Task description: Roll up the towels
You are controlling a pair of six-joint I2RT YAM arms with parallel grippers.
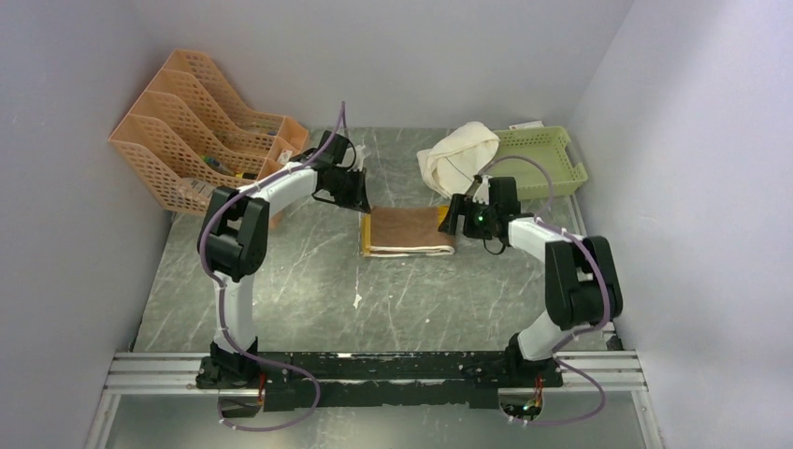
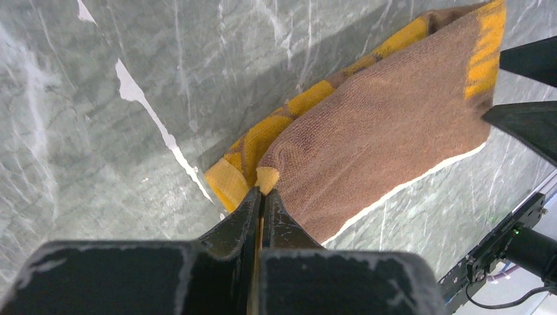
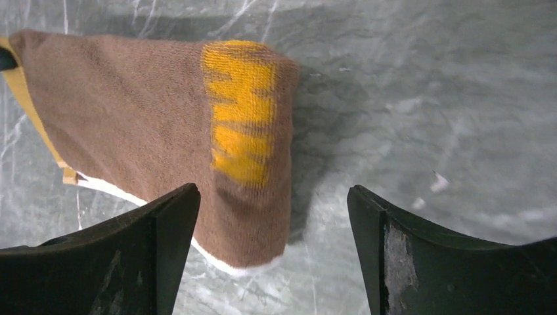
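A brown towel [image 1: 408,229] with yellow bands and a white edge lies folded flat mid-table. At its left end my left gripper is shut on a far corner of the cloth, pinching a small yellow tip. Over the towel's right end, my right gripper stands open, its fingers well apart. In the right wrist view the folded, rounded end with its yellow stripe [image 3: 243,115] lies between those fingers, nearer the left one, with bare table showing by the other. Whether the right fingers touch the cloth I cannot tell.
A cream towel [image 1: 460,157] lies crumpled at the back, against a green basket [image 1: 572,178]. An orange rack [image 1: 290,140] stands at the back left. The front of the table is clear apart from a small white mark.
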